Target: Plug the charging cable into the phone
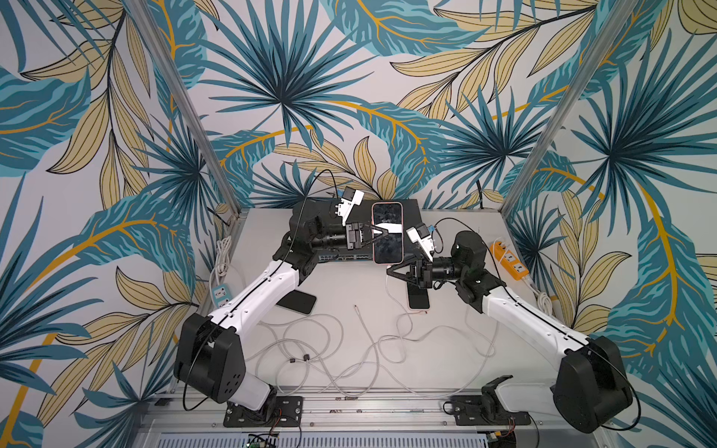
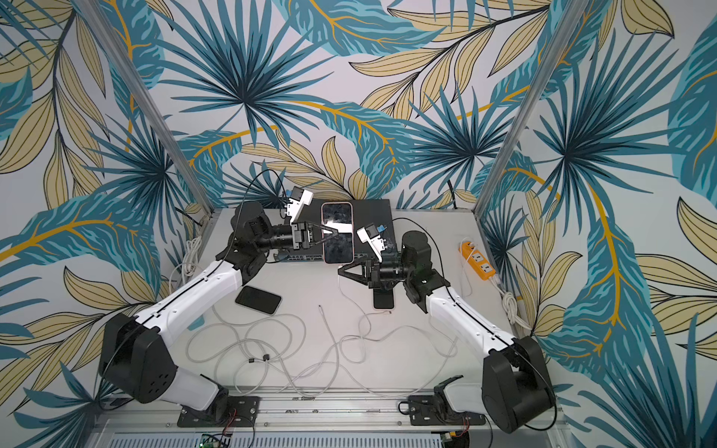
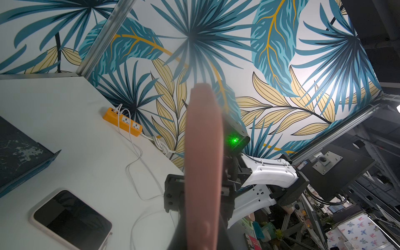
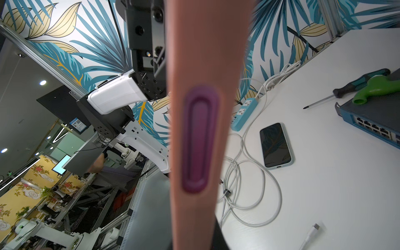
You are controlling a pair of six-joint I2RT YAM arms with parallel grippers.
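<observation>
A phone (image 1: 387, 252) with a pinkish rim hangs upright above the table, screen toward the top cameras. My left gripper (image 1: 384, 233) is shut on it from the left side. Just below the phone's lower edge are the fingertips of my right gripper (image 1: 390, 271), shut. The thin white charging cable (image 1: 389, 289) runs down from them to the table; its plug is too small to make out, as is any contact with the phone. Both wrist views have the phone's edge (image 3: 203, 166) filling the middle, with a side button (image 4: 200, 139) in the right one, hiding the fingertips.
A dark phone (image 1: 297, 301) lies at left, another (image 1: 419, 297) beneath the right gripper. Loose white cables (image 1: 328, 358) coil over the front table. Behind is a dark network box (image 4: 375, 125) with a screwdriver (image 4: 354, 85). An orange power strip (image 1: 510, 260) sits at right.
</observation>
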